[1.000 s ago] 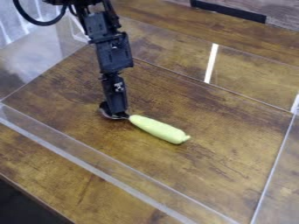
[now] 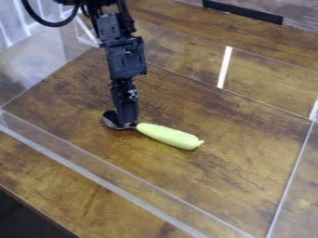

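A black arm reaches down from the upper left to its gripper point(image 2: 125, 110), which is shut just above the wooden surface. A dark spoon-like piece point(image 2: 114, 122) lies under the fingertips; whether the fingers touch it is unclear. A pale green, elongated object point(image 2: 169, 136), like a corn cob or squash, lies to the lower right of the gripper, its upper-left end near the dark piece.
The wooden table point(image 2: 236, 167) is framed by clear plastic panels along its sides. Free room lies right of and behind the green object. A dark strip point(image 2: 244, 13) sits at the back.
The arm and gripper have shifted very slightly to the right; the green object looks unmoved.
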